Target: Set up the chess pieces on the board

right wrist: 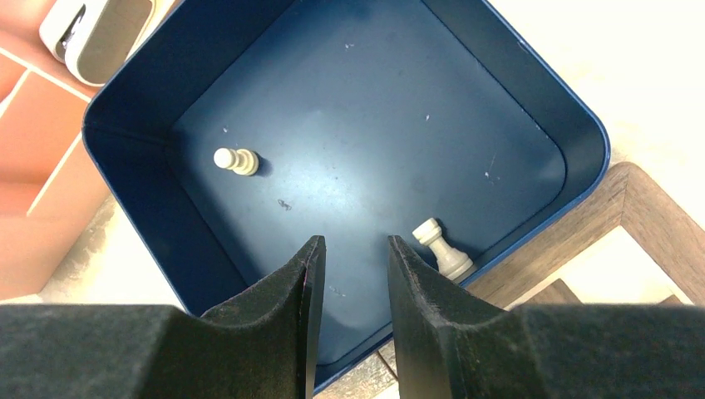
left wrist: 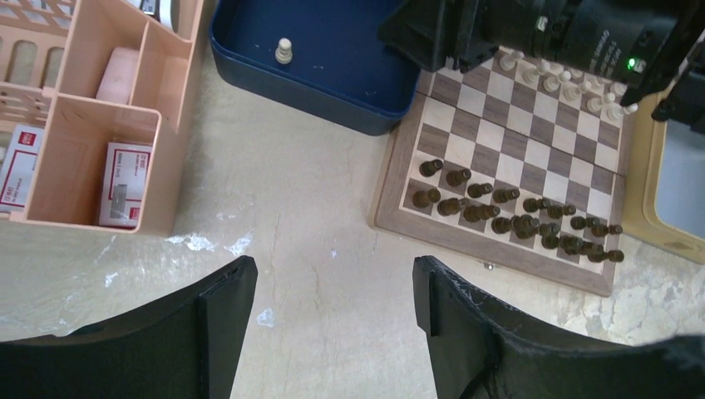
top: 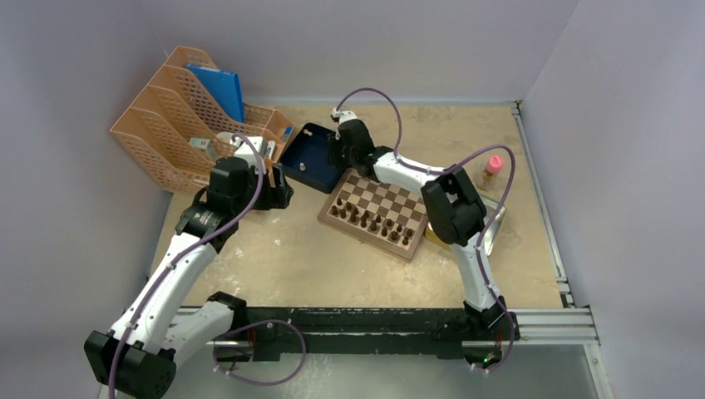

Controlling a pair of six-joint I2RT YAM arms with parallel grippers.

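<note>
My right gripper hangs over the blue tray (right wrist: 549, 100), its fingers apart with nothing seen between them. A white piece (right wrist: 446, 253) lies near the tray's lower right wall, right of the fingers; another white piece (right wrist: 237, 160) is at the upper left. The wooden chessboard (left wrist: 390, 191) carries dark pieces (left wrist: 456, 178) on its near side and white pieces (left wrist: 572, 91) on its far side, partly hidden by the right arm. My left gripper is open and empty above the bare table, left of the board.
A peach organizer (top: 154, 116) with boxes stands at the back left. A metal tray (top: 497, 208) and a pink-capped bottle (top: 492, 170) sit right of the board. The table front is clear.
</note>
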